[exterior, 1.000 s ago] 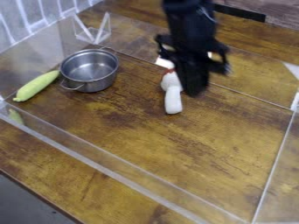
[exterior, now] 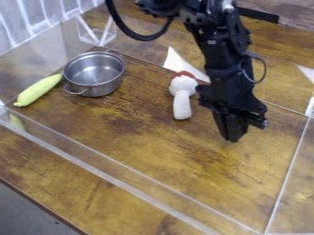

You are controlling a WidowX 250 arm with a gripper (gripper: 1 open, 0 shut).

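My black gripper [exterior: 233,130] hangs low over the wooden table, right of centre, with its fingertips pointing down; it looks shut, with nothing visible between the fingers. Just left of it lies a white mushroom-like toy [exterior: 183,99] with some red on its cap, partly beside the arm. At the left are a steel pot [exterior: 94,84] and a yellow-green corn cob [exterior: 39,91].
Clear plastic walls border the work area [exterior: 123,170], front, left and right. A white folded piece [exterior: 175,60] stands behind the toy. The table's front and centre are bare.
The arm has come down and toward the front right since a second ago, and now appears sharp rather than blurred. The toy, pot and corn have not visibly moved.
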